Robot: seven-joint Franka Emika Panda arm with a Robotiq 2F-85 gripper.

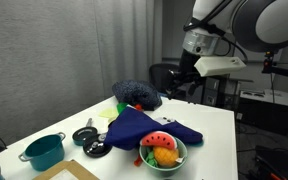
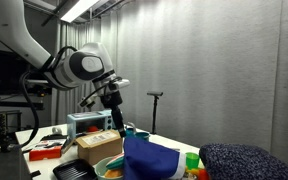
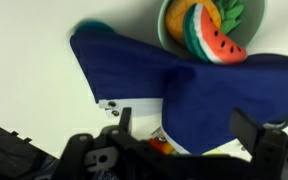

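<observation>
A dark blue cloth lies spread on the white table in the wrist view, partly over other items and up against a bowl. That pale green bowl holds a toy watermelon slice, an orange toy and a green leafy piece. My gripper is open above the cloth, its fingers wide apart with nothing between them. Exterior view 1 shows the gripper high over the table, behind and right of the bowl.
A teal pot, dark pans and a brown-edged board occupy the left side. Behind the cloth sits a dark speckled bundle. The table has bare room on the right.
</observation>
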